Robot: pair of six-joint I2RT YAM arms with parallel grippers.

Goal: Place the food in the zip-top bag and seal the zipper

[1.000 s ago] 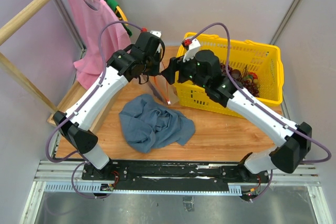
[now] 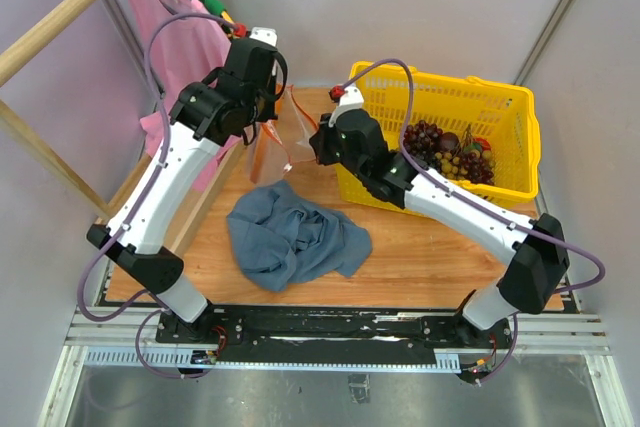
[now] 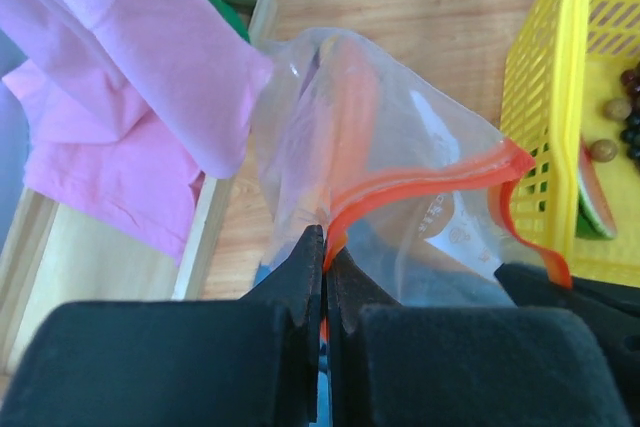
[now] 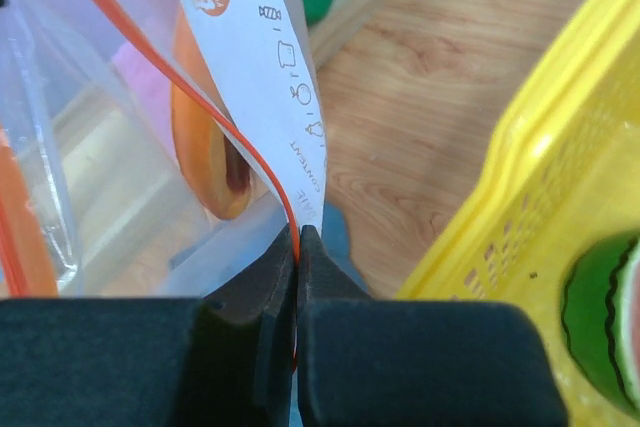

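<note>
The clear zip top bag [image 2: 268, 155] with an orange zipper edge hangs spread between my two grippers. My left gripper is shut on one side of its orange edge. In the right wrist view, the right gripper is shut on the opposite edge, beside a white printed panel [image 4: 260, 37]. Between the two held sides the mouth of the bag gapes. A brown bun-like food shows through the film and appears to be inside the bag; the left wrist view has only an orange blur there.
At the right stands a yellow basket [image 2: 400, 197] holding grapes [image 2: 425, 139] and other toy food. A blue-grey cloth [image 2: 290, 237] lies in front of the bag. Left of it, a pink garment [image 2: 160, 37] hangs on a wooden rack [image 2: 60, 12].
My left gripper has moved left and away, toward the pink garment, pulling the bag's side with it. The right gripper has come left to the bag's edge, and the mouth is wider.
</note>
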